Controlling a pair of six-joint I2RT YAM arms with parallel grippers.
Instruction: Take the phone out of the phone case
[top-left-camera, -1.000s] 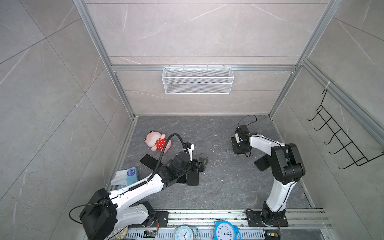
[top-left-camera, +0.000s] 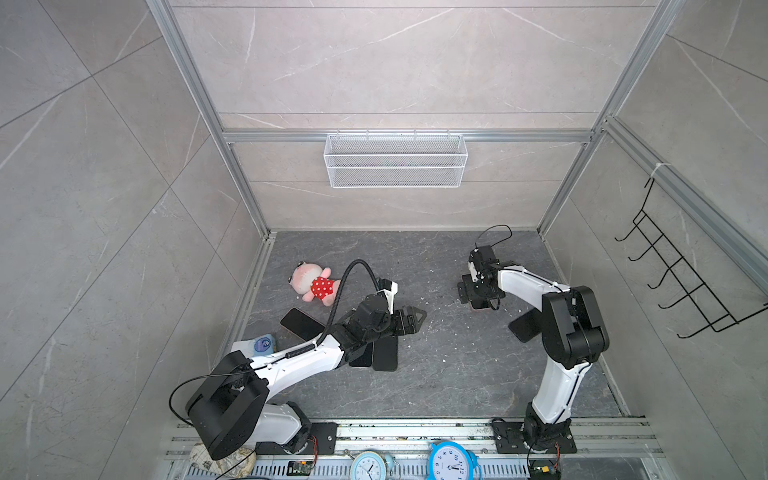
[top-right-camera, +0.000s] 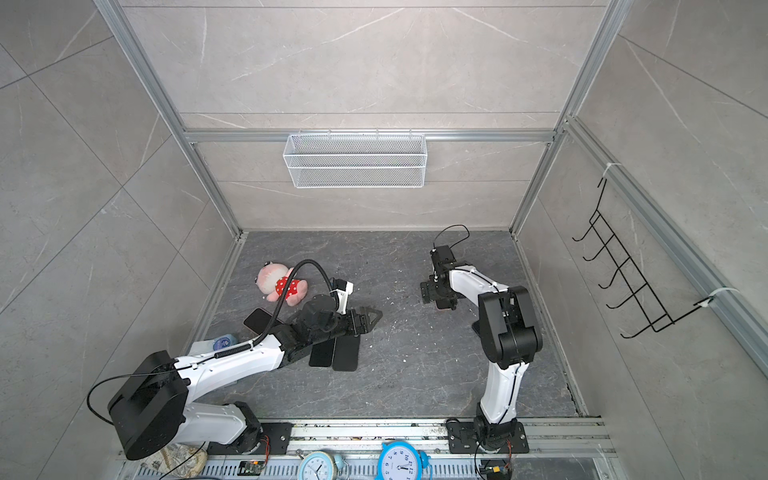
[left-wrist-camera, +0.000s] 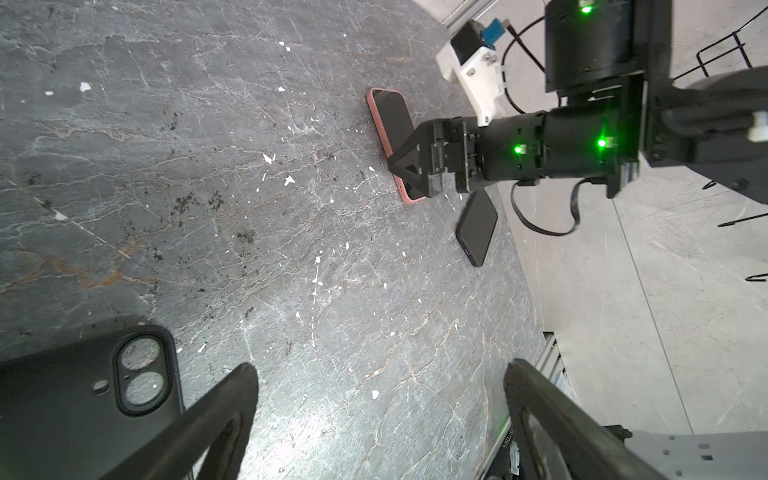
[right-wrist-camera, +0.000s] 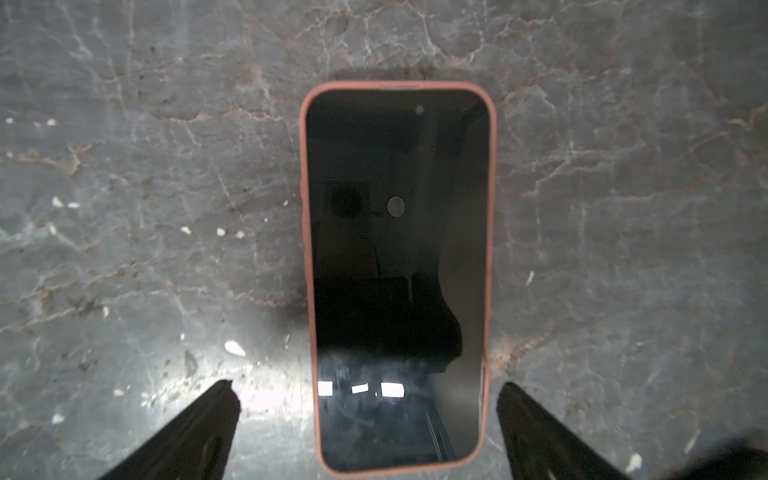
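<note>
A black phone in a pink case (right-wrist-camera: 397, 272) lies screen-up on the stone table, centred beneath my right gripper, which hovers open with empty fingers at either side of its lower end. The left wrist view shows that gripper over the cased phone. My left gripper is open, with nothing between its fingers, above the middle-left of the table beside a black phone case with camera cutouts (left-wrist-camera: 72, 392).
Dark phones lie near the right wall (top-left-camera: 525, 326), at left (top-left-camera: 301, 323) and at front middle (top-left-camera: 385, 356). A pink plush toy (top-left-camera: 313, 281) and a blue-white pack (top-left-camera: 262, 345) sit at left. The central table is clear.
My left gripper has moved rightward from a second ago. My right arm moved slightly left over the cased phone.
</note>
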